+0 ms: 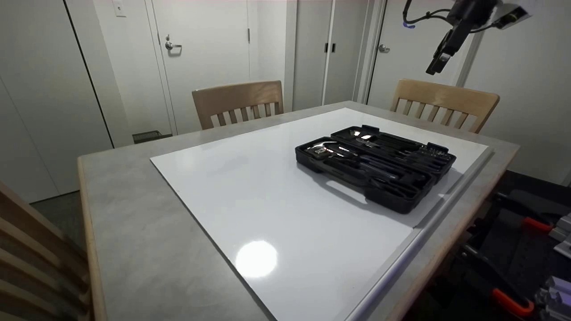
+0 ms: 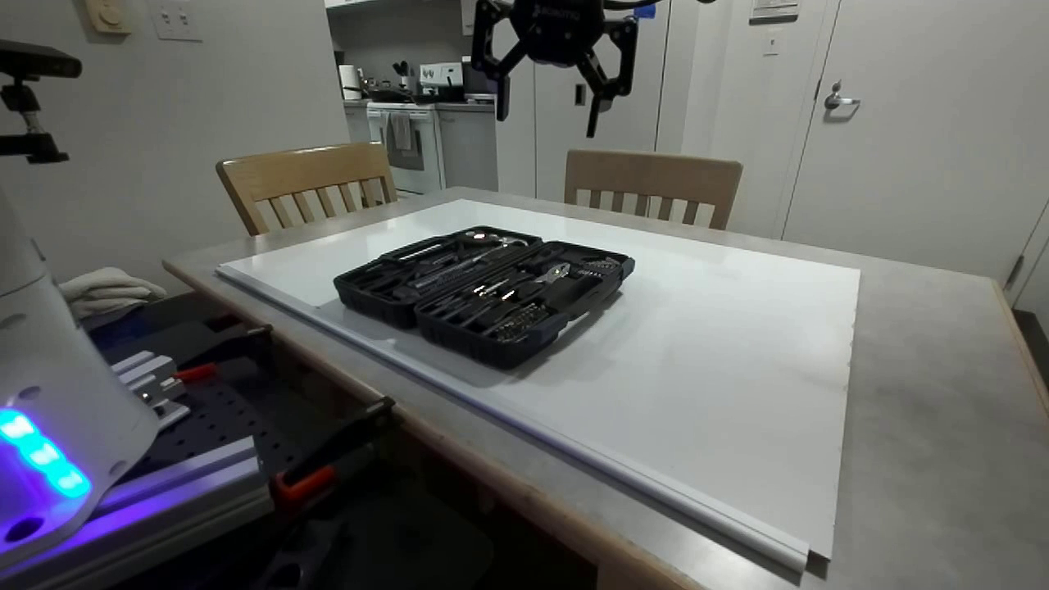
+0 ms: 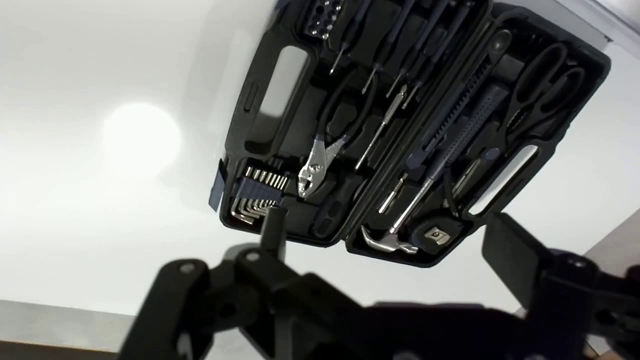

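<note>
A black tool case (image 1: 369, 179) lies unfolded on the white board, both halves facing up. In the wrist view one half holds pliers (image 3: 316, 161), several screwdrivers and a hex key set (image 3: 259, 191). The other half carries a hammer (image 3: 414, 207), a tape measure (image 3: 435, 233), scissors (image 3: 543, 90) and a box cutter. My gripper (image 2: 547, 113) hangs high above the table, apart from the case, its fingers wide apart with nothing between them. From above, the near edge of the case shows just beyond the fingertips (image 3: 274, 231).
The white board (image 1: 241, 187) is bare around the case, with a raised rail (image 2: 551, 437) along the robot's side. Wooden chairs (image 2: 310, 182) stand at the table's edges. Clamps with orange handles (image 2: 305, 485) sit by the robot base.
</note>
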